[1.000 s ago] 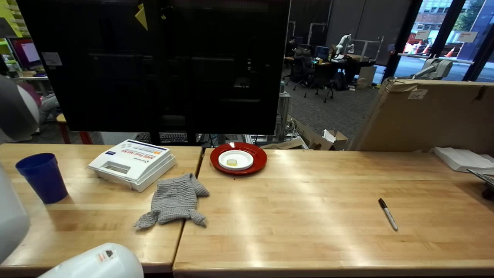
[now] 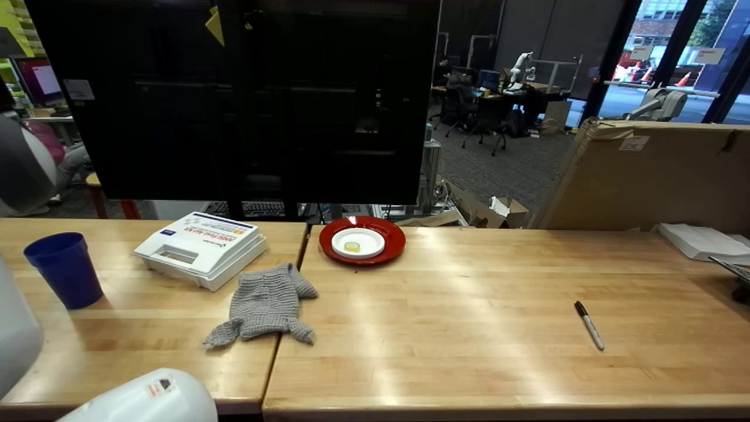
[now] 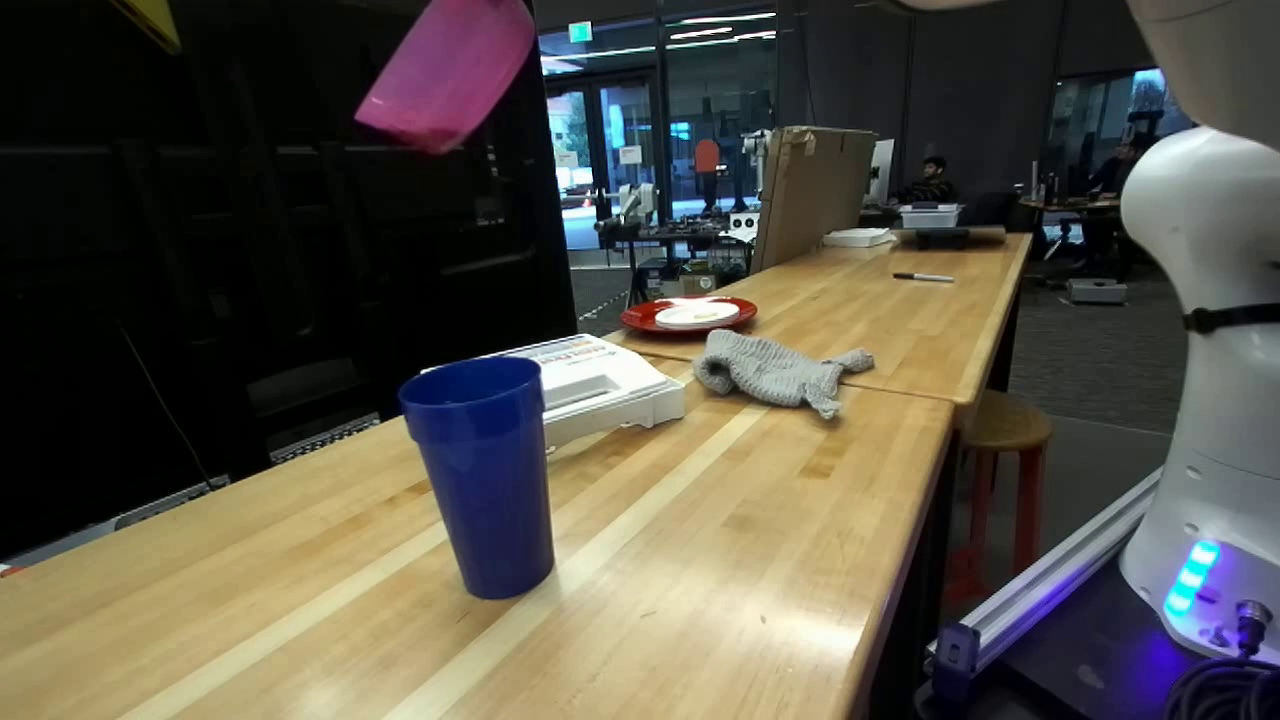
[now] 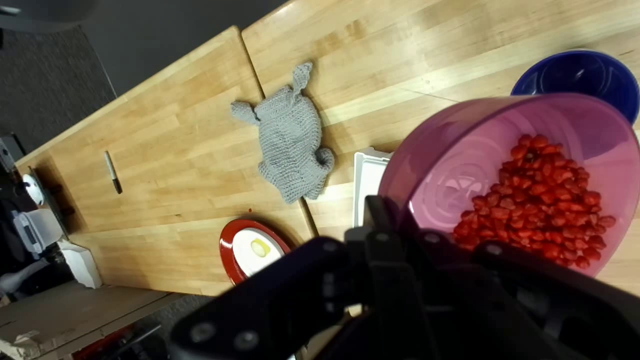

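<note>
In the wrist view a pink translucent cup point(image 4: 444, 135) hangs tilted, its rim pinched in my gripper. Small red pieces point(image 4: 543, 207) are heaped against its lower wall. Beyond it, partly hidden, the mouth of a dark blue cup point(image 4: 579, 75) shows. Exterior view 2 has the pink cup point(image 3: 462, 66) at the top, leaning high above the table, while the blue cup point(image 3: 480, 480) stands upright on the wood below. My gripper is out of sight in both exterior views.
A white first aid kit point(image 2: 200, 246) lies beside the blue cup, with grey knitwear point(image 2: 267, 306) near it. Farther along sit a red plate point(image 2: 394, 246) bearing a white dish point(image 2: 372, 242), and a black marker point(image 2: 590, 327). The table's middle right is largely clear.
At the left edge of exterior view 1 the arm has shifted very slightly. The objects on the table have not moved.
</note>
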